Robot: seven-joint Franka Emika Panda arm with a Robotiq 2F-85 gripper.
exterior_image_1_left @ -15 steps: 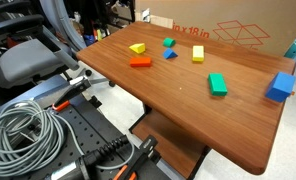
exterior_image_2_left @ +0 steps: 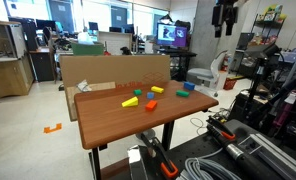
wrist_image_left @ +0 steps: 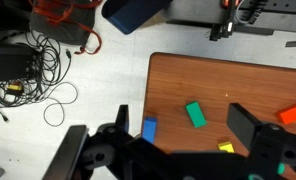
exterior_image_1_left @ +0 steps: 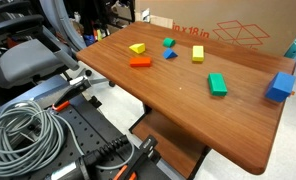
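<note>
High above the table, my gripper (exterior_image_2_left: 225,35) hangs at the upper right of exterior view 2. In the wrist view the gripper is open, its dark fingers wide apart with nothing held. Below lie a large blue block (exterior_image_1_left: 280,87) near one table end and a green block (exterior_image_1_left: 217,84) beside it. Farther along are a yellow block (exterior_image_1_left: 198,53), a small blue triangular block (exterior_image_1_left: 170,53) and a second green block (exterior_image_1_left: 168,42). Another yellow block (exterior_image_1_left: 138,48) and an orange-red block (exterior_image_1_left: 140,61) rest toward the other end.
The brown table (exterior_image_1_left: 193,105) has clear room between the blocks and its front edge. A cardboard panel (exterior_image_2_left: 113,69) stands along one side. Coiled grey cable (exterior_image_1_left: 23,140) lies by the black frame rails, off the table.
</note>
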